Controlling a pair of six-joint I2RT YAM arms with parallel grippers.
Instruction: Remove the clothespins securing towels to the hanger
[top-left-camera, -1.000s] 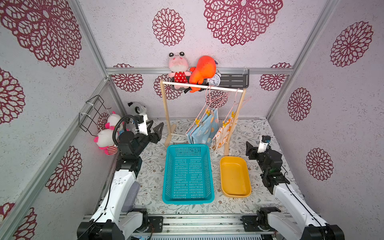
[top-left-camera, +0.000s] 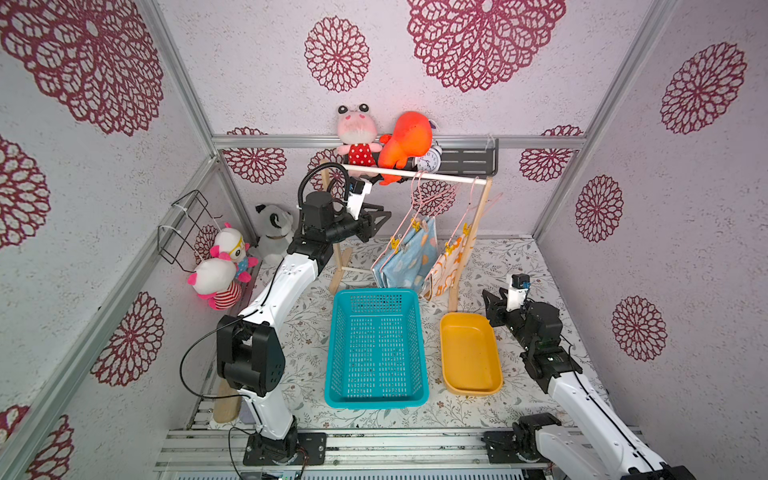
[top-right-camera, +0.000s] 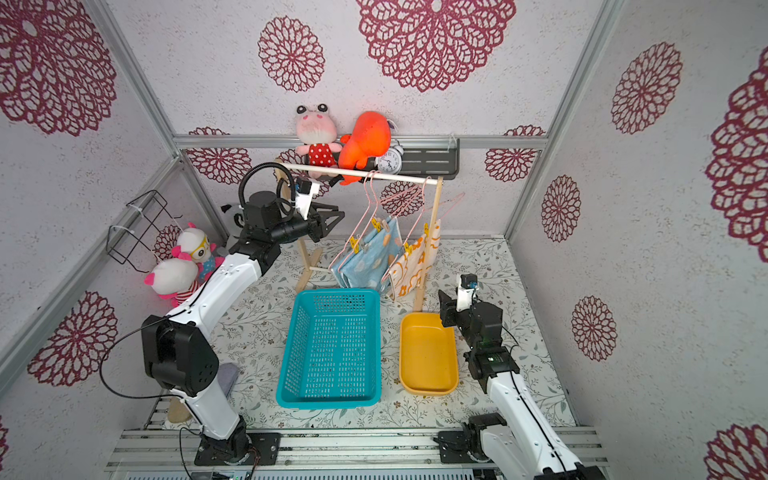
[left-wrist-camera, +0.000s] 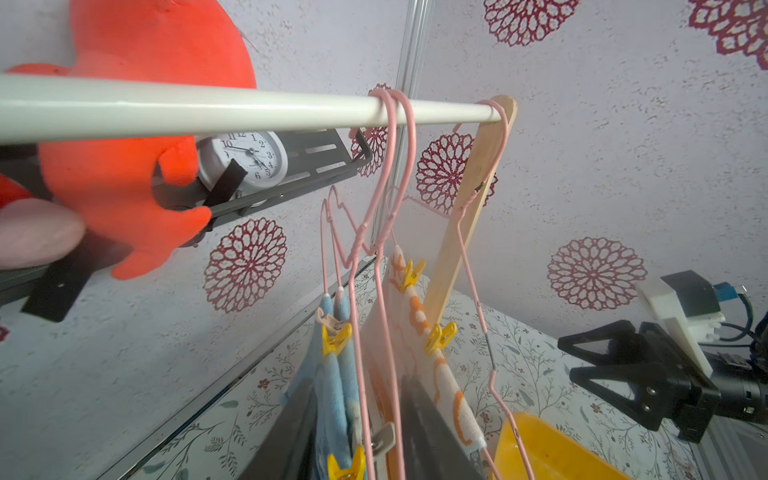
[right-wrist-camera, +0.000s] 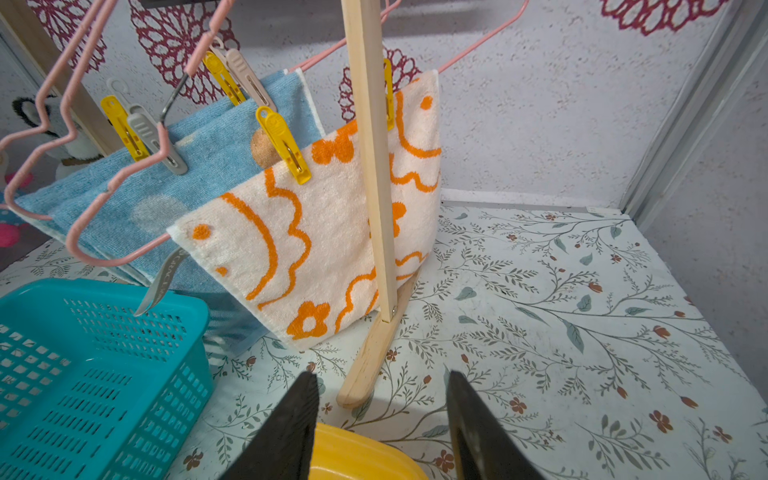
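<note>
Blue towels (top-left-camera: 408, 264) and an orange-patterned towel (right-wrist-camera: 264, 248) hang on pink hangers with yellow clothespins (right-wrist-camera: 281, 142) and grey ones (right-wrist-camera: 156, 137). In the left wrist view, yellow clothespins (left-wrist-camera: 336, 337) are visible below the rail. My left gripper (top-left-camera: 376, 221) is raised at the rack's left, facing the hangers; its blurred fingertips are apart, with hanger wires seen beyond them and nothing clearly held. My right gripper is low at the right, above the back of the yellow tray, its fingers apart and empty.
A wooden rack (top-left-camera: 480, 209) holds the hangers. A teal basket (top-left-camera: 329, 344) and yellow tray (top-left-camera: 496, 368) stand in front. Plush toys (top-right-camera: 368, 140) and a clock (top-right-camera: 389, 161) sit on the back shelf. The table right of the rack is clear.
My left arm has risen and moved right toward the hangers, up beside the rack's top. My right gripper has shifted slightly left. The towels hang unchanged.
</note>
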